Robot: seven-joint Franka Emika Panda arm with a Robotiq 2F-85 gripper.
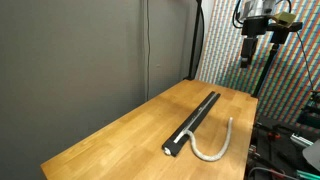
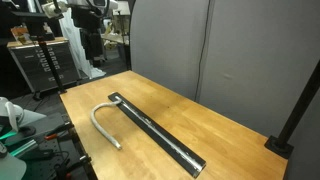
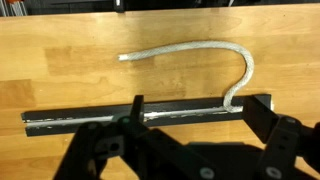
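Observation:
A long black channel (image 2: 155,130) with a pale line along its length lies on the wooden table. Beside it is a pale, flexible hose or rope (image 1: 208,157), bent in a hook shape. One of its ends (image 3: 230,103) reaches the channel near the channel's right end in the wrist view; its other end (image 3: 124,57) lies loose on the wood. Whether any of it sits inside the channel, I cannot tell. High above the table hangs my gripper, open, its fingers wide apart and nothing between them. Both objects are well below it, untouched.
The wooden table (image 1: 110,150) is otherwise bare, with wide free room on the side of the channel away from the hose. A grey partition (image 2: 240,60) stands along one long side. A black post (image 2: 294,115) rises at one corner.

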